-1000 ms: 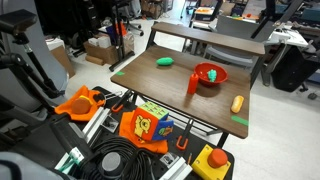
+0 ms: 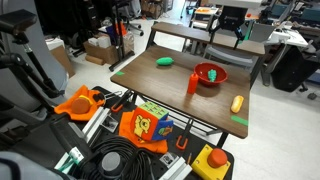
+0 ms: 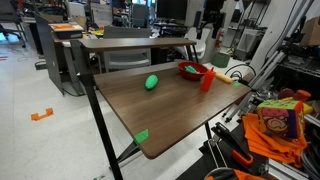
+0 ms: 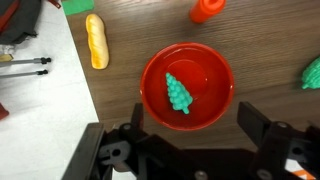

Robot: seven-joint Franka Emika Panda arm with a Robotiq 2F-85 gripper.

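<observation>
A red bowl (image 4: 213, 65) sits on the brown table with a green grape-like bunch (image 4: 178, 93) inside it. My gripper hangs above the bowl's far side, its fingers wide apart and nothing between them. The gripper (image 2: 238, 28) also shows at the top of the first exterior view, well above the tabletop. Near the bowl stands a red bottle-like object (image 2: 193, 83). To the bowl's right in that view lies a yellow banana-like object (image 2: 237, 104). A green oval object (image 2: 165, 61) rests on the table's left part.
Green patches mark the table's corners, one of them (image 2: 239, 121) at the near right. A raised shelf (image 3: 150, 42) runs along the table's back. Boxes, cables and orange cloths lie in front. The table's near left is clear.
In the first exterior view the arm has come from the upper right to above the bowl's side of the table, and its gripper shows more fully. The table objects have not moved.
</observation>
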